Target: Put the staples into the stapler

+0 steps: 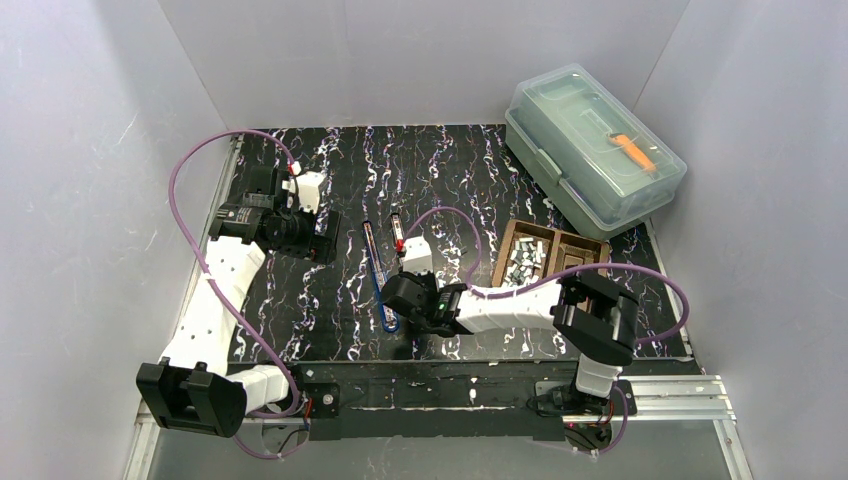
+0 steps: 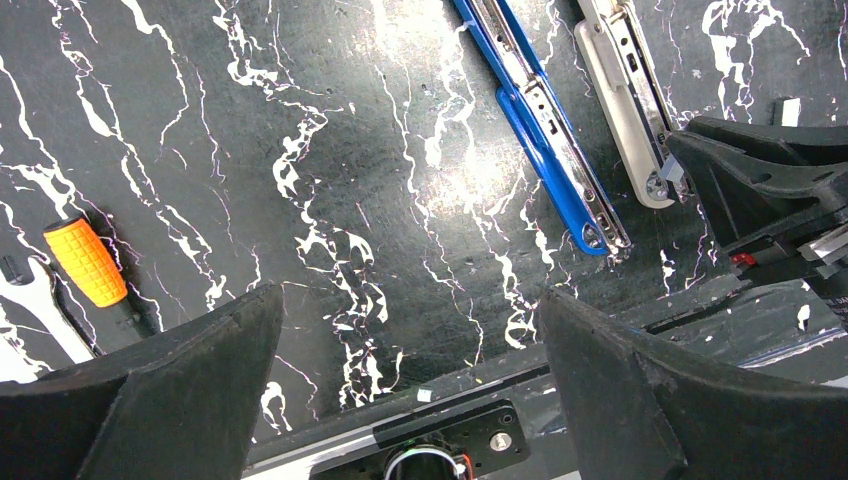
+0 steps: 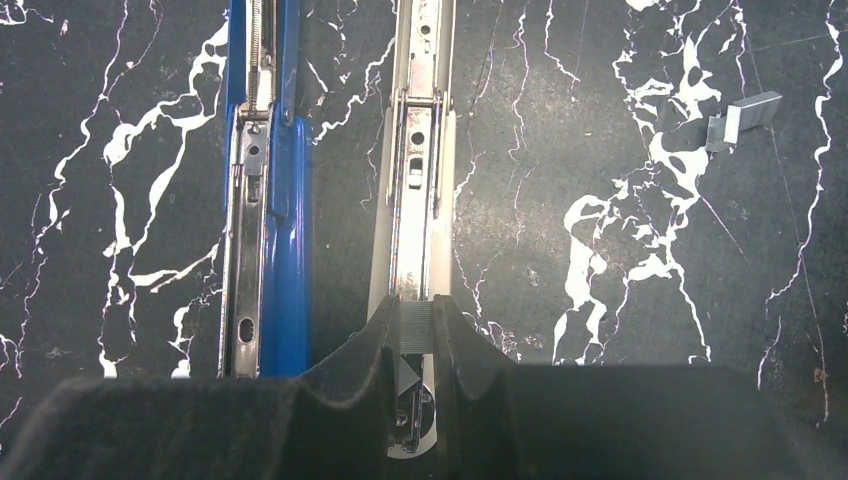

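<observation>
A white stapler (image 3: pixel 428 220) lies opened out on the dark marbled table, its metal channel showing. Right over the near end of that channel, my right gripper is shut on a small grey strip of staples (image 3: pixel 415 335). In the left wrist view, that staple strip (image 2: pixel 672 168) pokes out from the right fingertips at the stapler's end; whether it rests in the channel I cannot tell. Parallel to the white one is an opened blue stapler (image 2: pixel 545 130). My left gripper stands open over bare table at the left, nothing between its fingers.
Loose staples (image 3: pixel 742 120) lie right of the white stapler. A brown divided box (image 1: pixel 526 258) holds several staple pieces, with a lidded green toolbox (image 1: pixel 598 145) behind it. An orange-handled tool (image 2: pixel 85 262) and a wrench (image 2: pixel 45 308) lie at the left.
</observation>
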